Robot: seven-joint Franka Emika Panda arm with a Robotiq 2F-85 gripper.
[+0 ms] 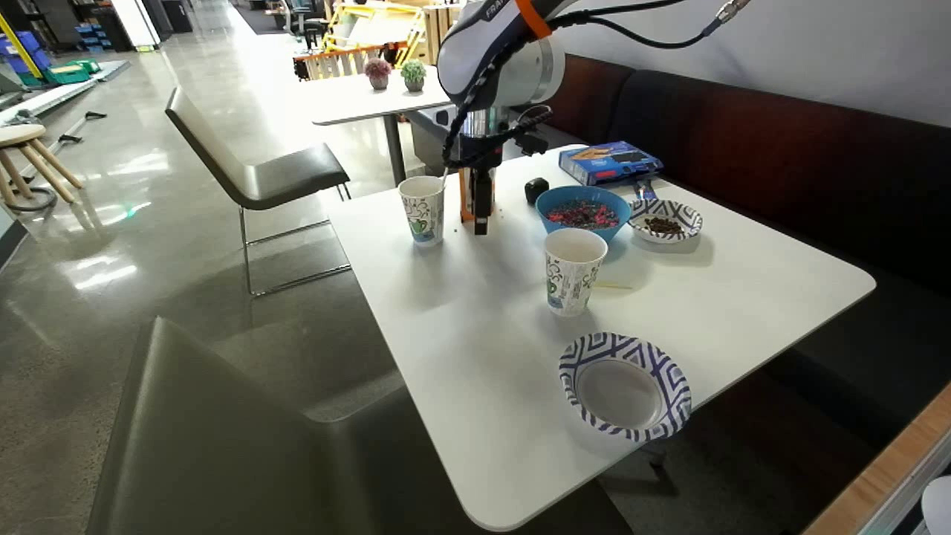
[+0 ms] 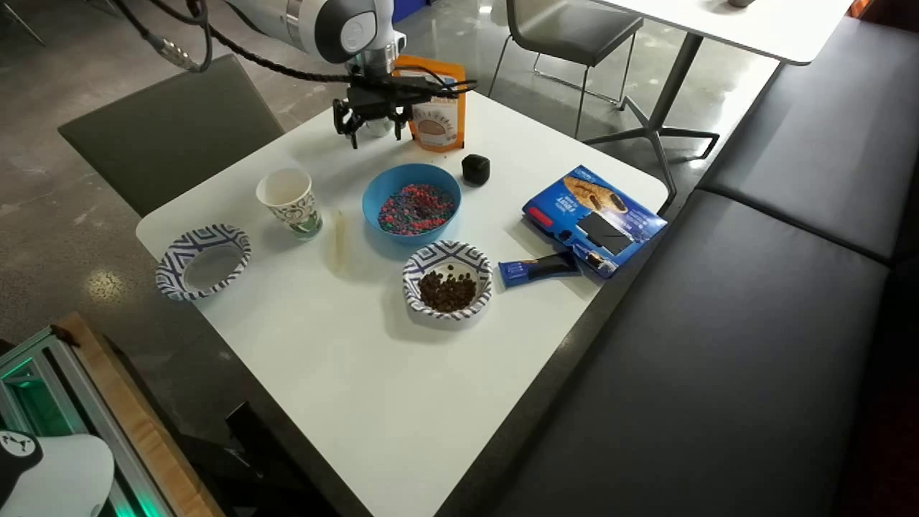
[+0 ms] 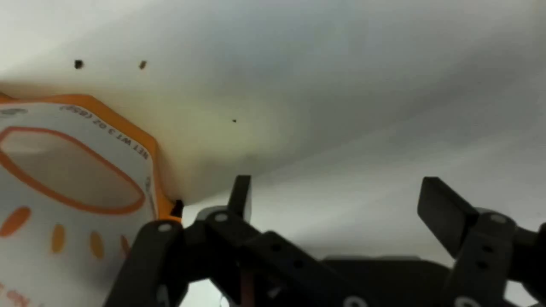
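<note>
My gripper is open, its two dark fingers wide apart and only white tabletop showing between them. In exterior view 2 the gripper (image 2: 376, 141) hangs above the far part of the table, in front of an orange and white pouch (image 2: 439, 125). That pouch (image 3: 71, 169) fills the left side of the wrist view, close beside the left finger; whether they touch I cannot tell. A patterned paper cup (image 1: 423, 211) with a thin stick in it stands near the gripper in exterior view 1. A second cup (image 1: 571, 272) stands nearer the camera.
A blue bowl (image 2: 411, 202) of coloured bits, a patterned bowl (image 2: 448, 280) of brown pieces and an empty patterned bowl (image 2: 204, 261) stand on the table. A black lump (image 2: 475, 169), a blue box (image 2: 594, 220) and a wrapped bar (image 2: 540, 268) lie about. The table's front is clear.
</note>
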